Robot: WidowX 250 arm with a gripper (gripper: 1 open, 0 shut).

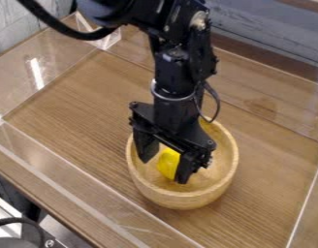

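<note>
My black gripper (167, 155) reaches down into a round tan bowl (188, 194) in the middle of the camera view, its fingers standing open either side of a yellow object (171, 167) that lies in the bowl. The gripper's body hides part of the bowl and of the object; whether the fingers touch it, I cannot tell.
The wooden table (71, 126) is clear to the left and right of the bowl. Pale walls or rails edge it at the back. A dark cable lies at the lower left.
</note>
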